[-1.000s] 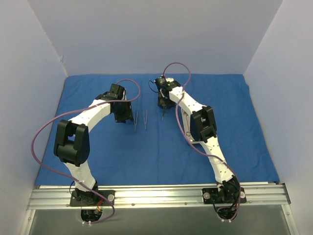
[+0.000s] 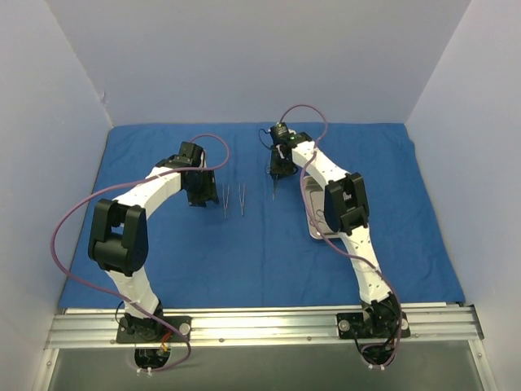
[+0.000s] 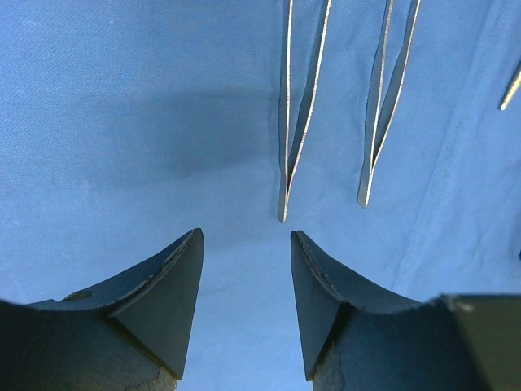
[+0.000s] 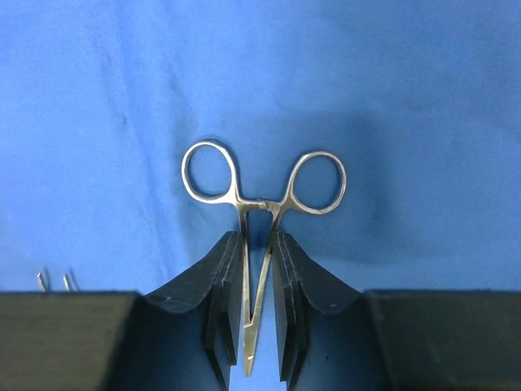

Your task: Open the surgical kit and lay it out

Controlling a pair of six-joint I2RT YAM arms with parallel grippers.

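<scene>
A scissor-like clamp (image 4: 265, 205) with two ring handles lies on the blue cloth. My right gripper is partly open over it, its fingertips on either side of the shanks just below the rings. Whether they touch the metal is hard to tell. From above, my right gripper (image 2: 282, 169) covers the handles and the clamp's tip (image 2: 274, 194) sticks out toward the front. Two slim tweezers (image 3: 284, 163) (image 3: 372, 138) lie side by side. My left gripper stands open, empty, near the end of the left tweezers; from above, the left gripper (image 2: 203, 195) is left of both.
A white tray (image 2: 327, 237) with some metal items inside sits right of the clamp, partly covered by my right arm. Blue cloth (image 2: 220, 269) is bare in front of the tools and on the far right. Walls enclose the sides and back.
My right arm has shifted a little to the right over the last second, and the clamp's tip appears slightly further right. The left arm has shifted slightly to the left, and the tweezers look unmoved.
</scene>
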